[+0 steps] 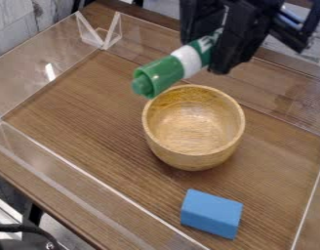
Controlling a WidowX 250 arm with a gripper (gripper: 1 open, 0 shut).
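Note:
A green cylinder (168,72) with a white band, tilted, hangs in my gripper (207,47) just above the upper left of a tan bowl (193,131). The gripper is dark and shut on the cylinder; its body fills the top centre and right, and the fingertips are hard to make out. The bowl sits on the wooden surface and looks empty.
A blue block (211,214) lies at the lower front right. A clear plastic corner piece stands at the back left. The wooden surface (85,127) left of the bowl is clear, with clear walls at the edges.

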